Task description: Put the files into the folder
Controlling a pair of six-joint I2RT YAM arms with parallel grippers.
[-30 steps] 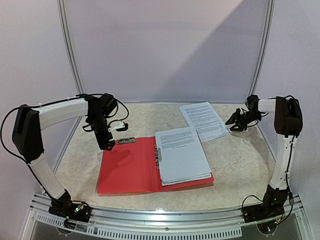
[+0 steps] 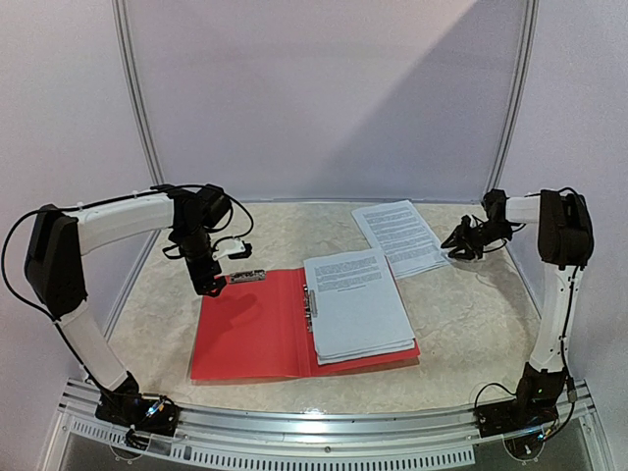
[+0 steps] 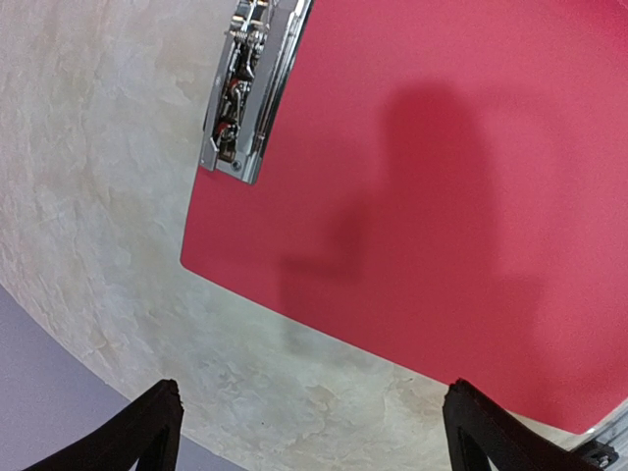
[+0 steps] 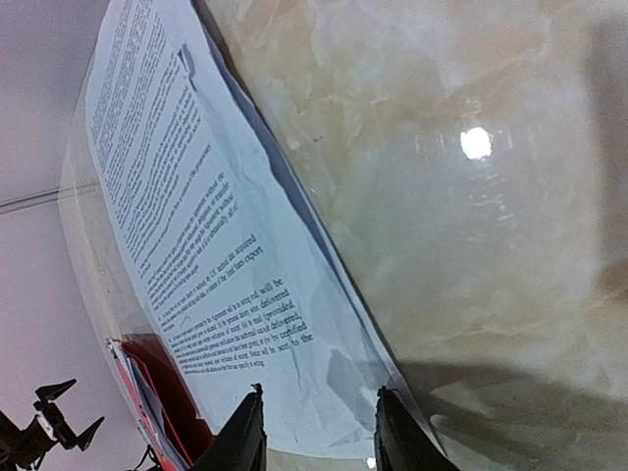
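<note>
In the top view, the red folder (image 2: 250, 339) lies spread out, a stack of printed sheets (image 2: 358, 309) on its right half. Behind it, more loose printed sheets (image 2: 400, 235) lie on the table. My right gripper (image 2: 452, 249) is at the near right corner of these loose sheets. In the right wrist view its fingers (image 4: 250, 432) stand part open, with the end of the sheets (image 4: 294, 392) showing between them; whether they touch paper I cannot tell. My left gripper is open and empty above the folder's left cover (image 3: 392, 226).
A metal clip (image 3: 245, 93) sits at the left cover's far edge. Ring hardware (image 2: 310, 307) runs along the folder's middle. Bare table (image 2: 471, 334) lies to the right of the folder, and a wall (image 2: 324, 108) closes off the back.
The right gripper has shifted slightly left and toward the corner of the loose sheets. The left arm, folder and papers look unmoved.
</note>
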